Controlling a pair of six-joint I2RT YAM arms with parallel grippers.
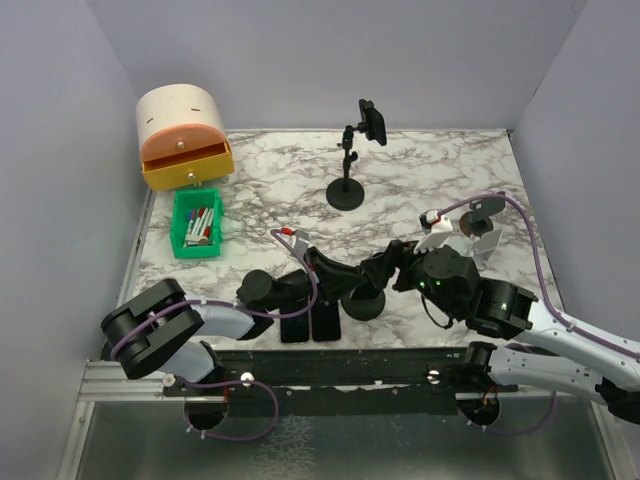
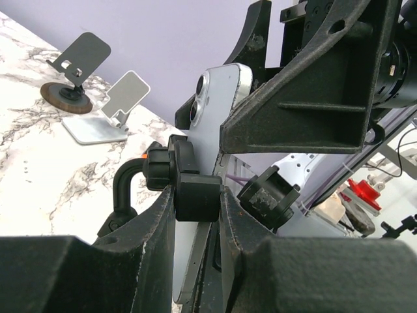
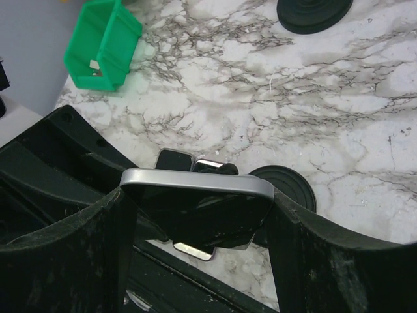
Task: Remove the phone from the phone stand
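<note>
A silver-edged phone (image 2: 215, 104) stands upright in a black phone stand, whose round base (image 1: 362, 308) is near the table's front middle. In the left wrist view my left gripper is shut on the stand's black clamp (image 2: 197, 195), against the phone. My right gripper is at the phone's top, its fingers either side of it; the phone's silver end lies between them in the right wrist view. The two grippers meet over the stand, hiding much of it in the top view.
Two dark phones (image 1: 326, 321) lie left of the stand. A tall black stand (image 1: 345, 194) is at the back, silver stands (image 2: 91, 130) at the right, a green tray (image 1: 197, 222) and drawer box (image 1: 185, 135) at the left. The centre table is mostly clear.
</note>
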